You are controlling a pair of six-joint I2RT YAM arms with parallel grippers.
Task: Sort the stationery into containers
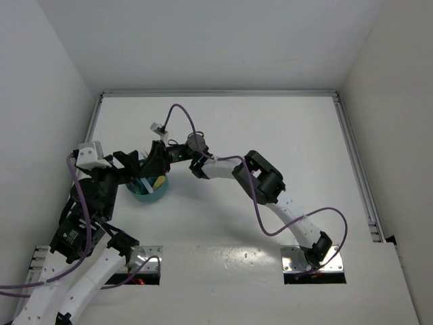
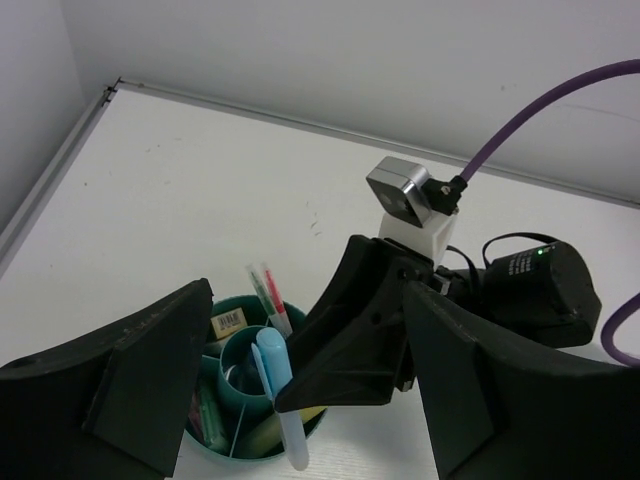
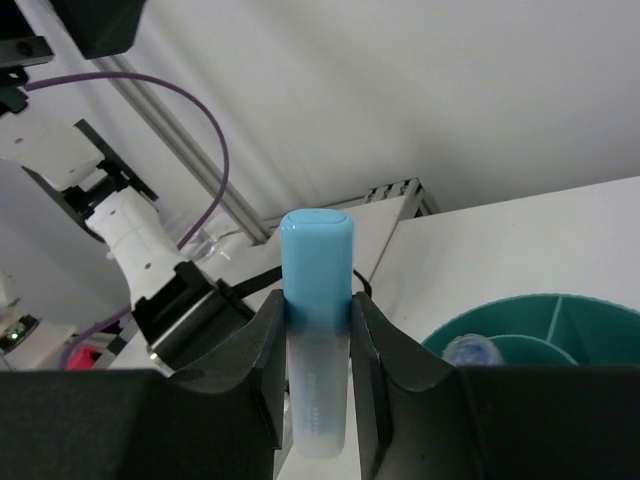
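Observation:
A teal round organizer holds pens, a small box and a yellow item, with a smaller cup inside, also seen as a teal rim in the right wrist view. Just over it, my right gripper is shut on a light blue capped stick, which hangs upright; the same stick shows in front of the organizer in the left wrist view. My left gripper stands open just left of and near the right one, its dark fingers framing the organizer, nothing held.
White table surface is clear to the right and behind the organizer. Walls and metal rails border it on three sides. Purple cables loop over both arms.

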